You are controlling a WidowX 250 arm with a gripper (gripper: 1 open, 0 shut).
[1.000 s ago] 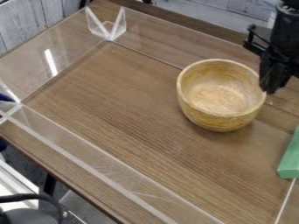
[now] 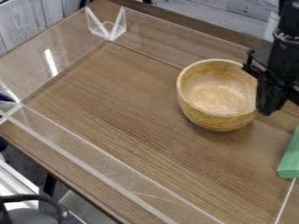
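Observation:
My black gripper [image 2: 263, 96] hangs at the right edge, just beside the right rim of a round yellow-tan bowl [image 2: 211, 105]. The bowl looks empty and rests on the wooden table [image 2: 117, 149]. The fingertips are small and dark here, and I cannot make out clearly whether they are closed or whether anything is between them.
A green object [image 2: 288, 156] lies at the right edge, below the gripper. A small clear angular item [image 2: 105, 26] stands at the back left. The left and front of the table are bare. A black cable or part shows at the bottom left.
The gripper has moved down along the bowl's right side over the last second. The bowl and green object appear unmoved.

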